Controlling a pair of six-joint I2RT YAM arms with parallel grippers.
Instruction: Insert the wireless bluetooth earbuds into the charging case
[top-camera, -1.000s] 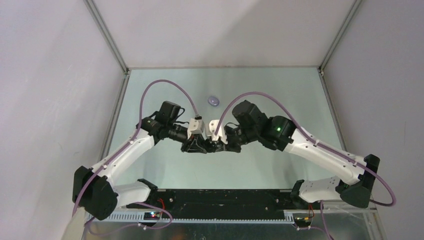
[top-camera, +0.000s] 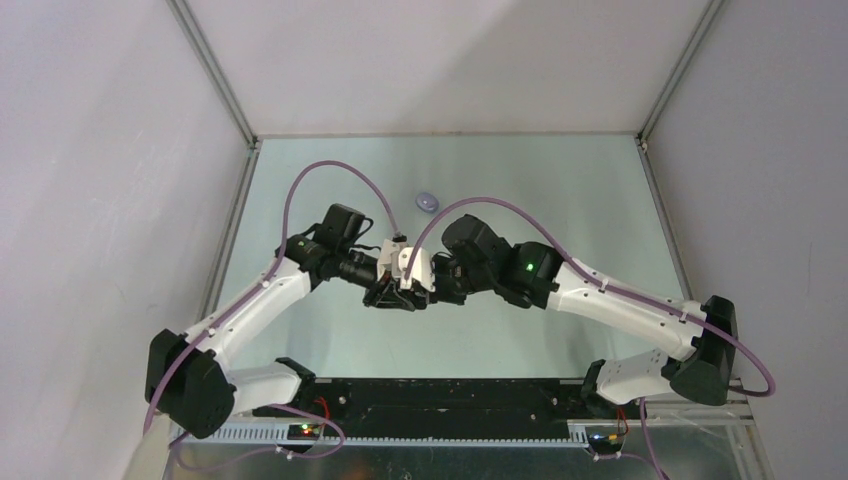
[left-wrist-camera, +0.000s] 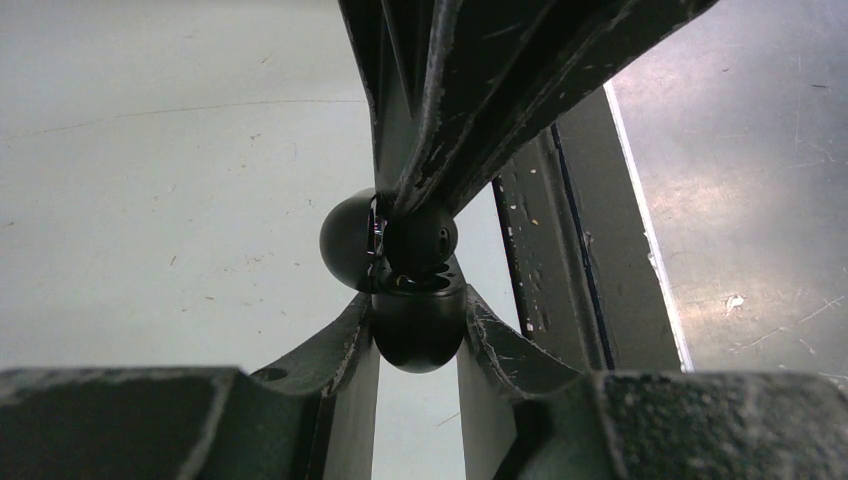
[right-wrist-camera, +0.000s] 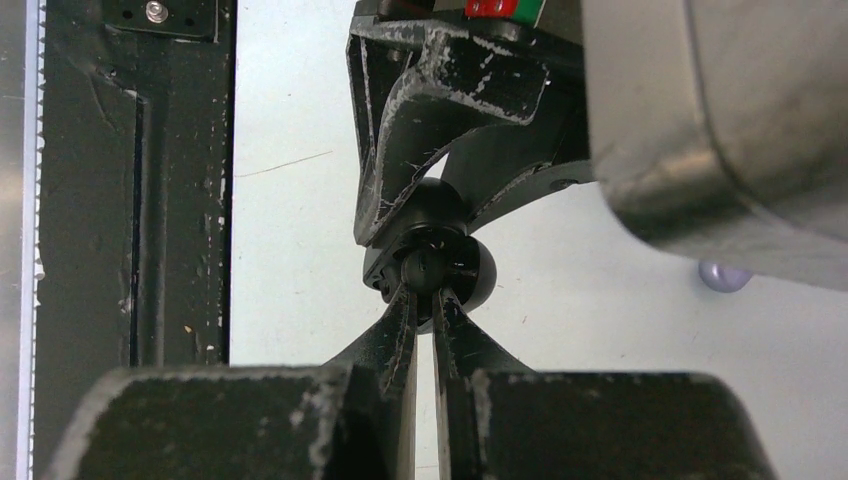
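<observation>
The black charging case (left-wrist-camera: 418, 335) is clamped between the fingers of my left gripper, with its rounded lid (left-wrist-camera: 345, 240) swung open to one side. A small black earbud (right-wrist-camera: 425, 268) sits at the tips of my right gripper, which is shut on it. In the left wrist view the earbud (left-wrist-camera: 422, 237) is right over the open case, close against it. Black on black hides whether it has entered a slot. In the right wrist view the case (right-wrist-camera: 430, 203) lies just behind the earbud. From the top, the arms' own parts conceal both items.
A small lilac object (top-camera: 427, 202) lies on the pale table (top-camera: 540, 180) behind the arms. Both wrists are very close together over the middle. Dark framing (top-camera: 450, 405) borders the front edge; the table's far part is otherwise bare.
The left arm has barely shifted.
</observation>
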